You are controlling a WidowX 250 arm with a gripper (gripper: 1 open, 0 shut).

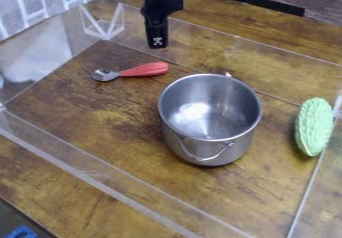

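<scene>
My black gripper (pixel 156 37) hangs at the top middle of the camera view, pointing down above the back-left part of the board, shut, with nothing seen between its fingers. Below it a spoon with a red handle (pixel 142 70) and metal head lies on the wood. A steel pot (pixel 210 142) with a wire handle stands at the centre right, empty inside. A pale green bumpy oblong object (pixel 314 126) lies at the far right.
Clear plastic walls (pixel 94 182) enclose the wooden work area. The wood in front of the pot is free. A white grille stands at the upper left.
</scene>
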